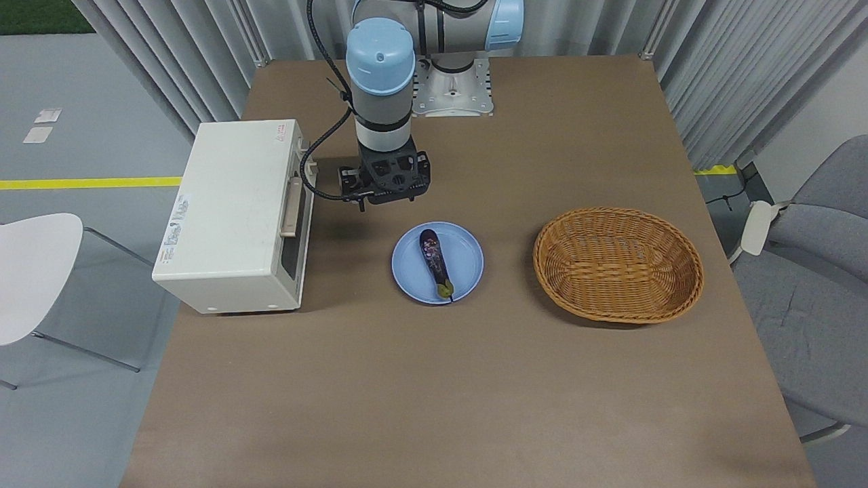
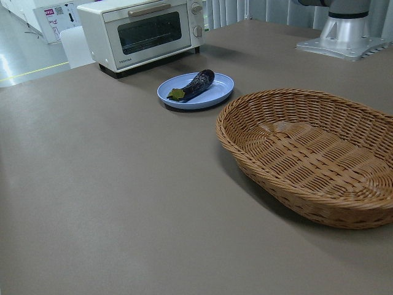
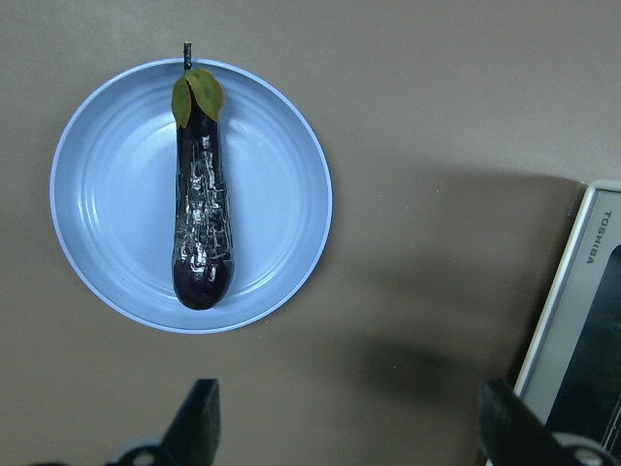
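Observation:
A dark eggplant (image 1: 432, 256) with a green stem cap lies on a blue plate (image 1: 465, 264) in the middle of the table. My gripper hangs above the table behind the plate, beside the white toaster oven (image 1: 224, 207); in the wrist view its two fingers stand wide apart at the bottom, open and empty, with the eggplant above and left of them. A wicker basket (image 1: 618, 264) stands to the right of the plate, also large in the left view (image 2: 307, 160).
The toaster oven's glass door (image 2: 150, 34) faces the plate, its edge at the wrist view's right. The table (image 1: 456, 390) is clear in front. The arm's base plate is at the back, chairs stand at both sides.

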